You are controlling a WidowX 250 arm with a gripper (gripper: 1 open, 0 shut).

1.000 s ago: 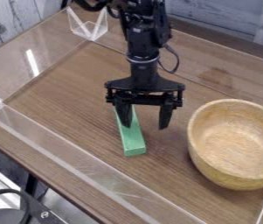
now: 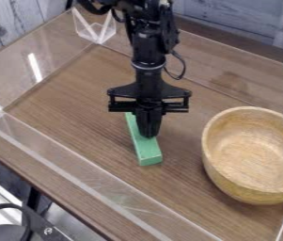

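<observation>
My black gripper (image 2: 148, 127) points down at the middle of the table, its fingertips close together over the upper part of a green block (image 2: 147, 151). The block is long and flat and lies lengthwise toward the front. The fingertips hide part of it, and I cannot see anything held between them.
A large tan wooden bowl (image 2: 249, 165) sits at the right, close to the block. A clear plastic piece (image 2: 95, 26) stands at the back left. The left part of the wooden table (image 2: 55, 94) is clear. Cables and metal fittings show at the front left corner.
The gripper's fingers have gone from spread apart, one over the block and the other to the right of it, to close together over its upper part. The block looks nearly in the same place.
</observation>
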